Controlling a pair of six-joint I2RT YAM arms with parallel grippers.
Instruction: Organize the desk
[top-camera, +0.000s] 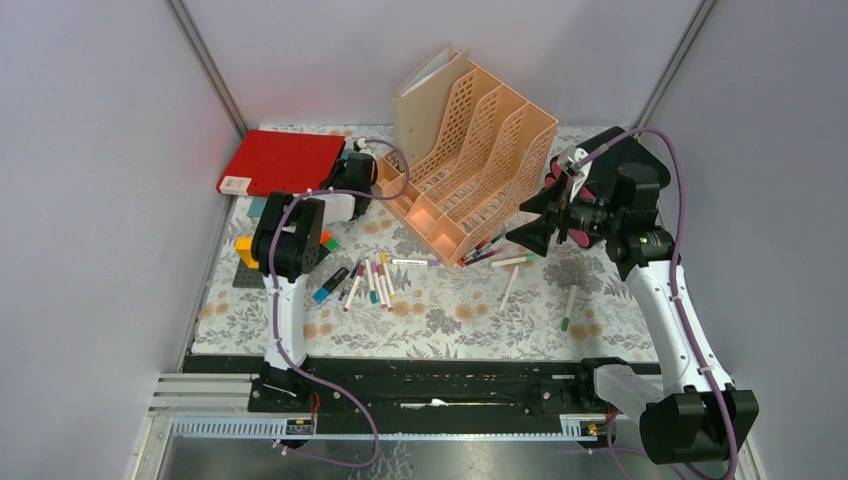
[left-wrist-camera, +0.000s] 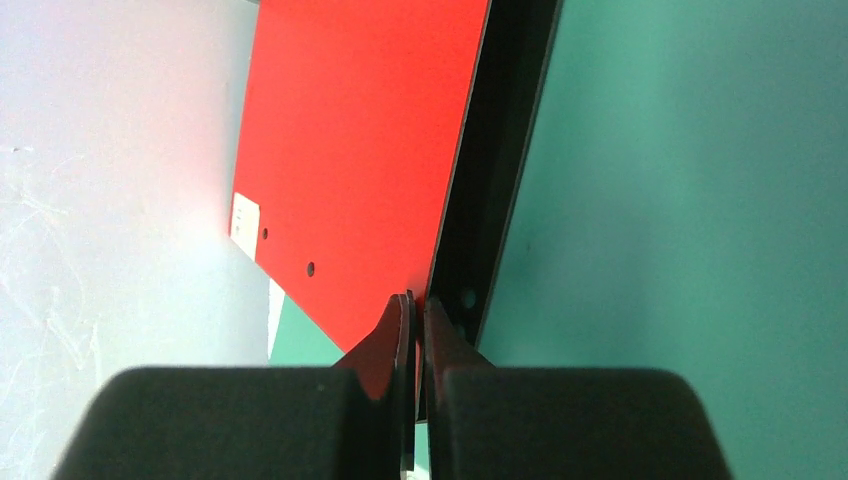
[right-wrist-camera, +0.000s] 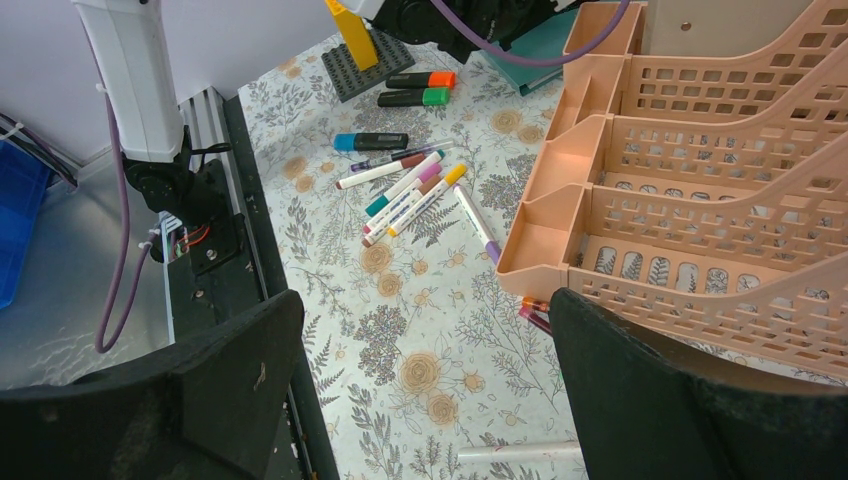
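Observation:
A red folder (top-camera: 285, 163) lies at the back left, above a teal folder (top-camera: 257, 207). In the left wrist view, my left gripper is shut at the red folder's (left-wrist-camera: 360, 150) edge, with a thin strip of its cover between the fingers. The black inside of the folder shows beside that edge. A peach file rack (top-camera: 470, 160) holds a beige binder (top-camera: 425, 105) in its left slot. Right of the rack, my right gripper (top-camera: 540, 222) stands open and empty. Several markers (top-camera: 375, 283) lie in front of the rack.
A yellow object (top-camera: 245, 251) stands by a dark studded plate (top-camera: 250, 277) at the left. Loose white pens (top-camera: 509, 287) lie near the right arm, and a black item (top-camera: 625, 160) is at the back right. The front middle is clear.

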